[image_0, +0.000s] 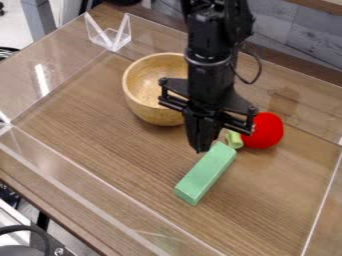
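Note:
The black robot gripper (201, 136) hangs over the middle of the wooden table, its fingertips pointing down just above and behind a mint-green rectangular bar (206, 173), with nothing visible between them. A round wooden bowl (143, 85) sits behind the gripper to the left, partly hidden by it. A red rounded object (263, 131) lies to the right, beside a small pale green piece (233, 140).
A clear plastic item (110, 30) stands at the back left. A wall or ledge runs along the back. The table's left front and right front are clear. A cable (27, 230) shows at the lower left corner.

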